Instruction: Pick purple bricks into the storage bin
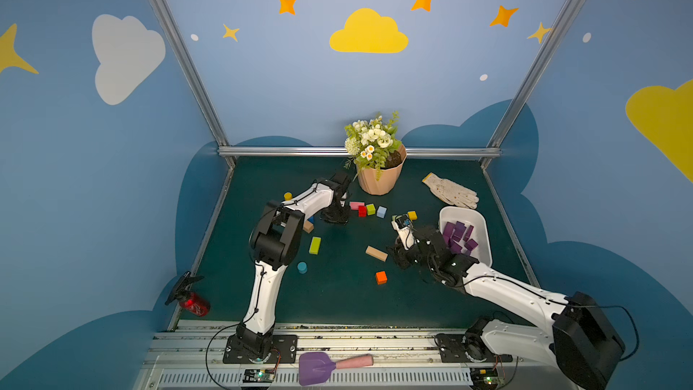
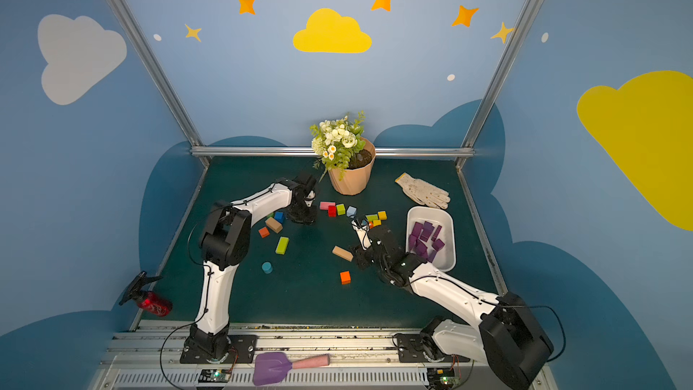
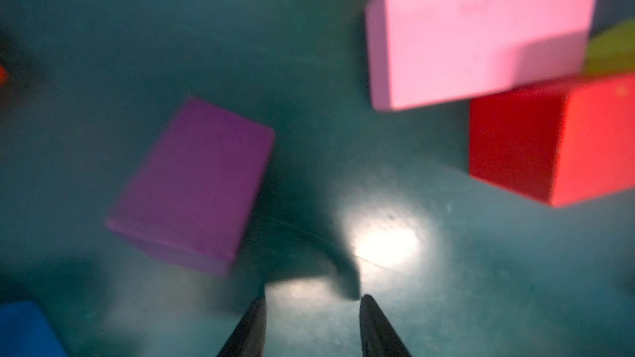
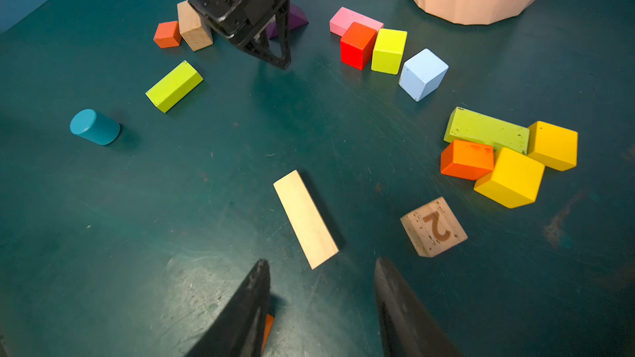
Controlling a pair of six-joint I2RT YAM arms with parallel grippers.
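Observation:
A purple brick (image 3: 191, 181) lies on the dark green table in the left wrist view, just ahead of my left gripper, whose fingertips stand apart; whether it holds anything is unclear. The right wrist view shows that purple brick (image 4: 294, 18) partly behind the left arm's gripper. My right gripper is open, low over the table left of the white storage bin (image 1: 485, 242), with nothing seen between its fingers. Several purple bricks (image 2: 422, 238) lie in the bin.
Pink (image 3: 483, 33) and red (image 3: 588, 138) blocks sit right of the purple brick. A flower pot (image 2: 348, 180) stands behind, a glove (image 2: 422, 191) at back right. Coloured blocks, a plain wooden bar (image 4: 305, 218) and a numbered cube (image 4: 433, 226) are scattered centrally. The front middle is fairly clear.

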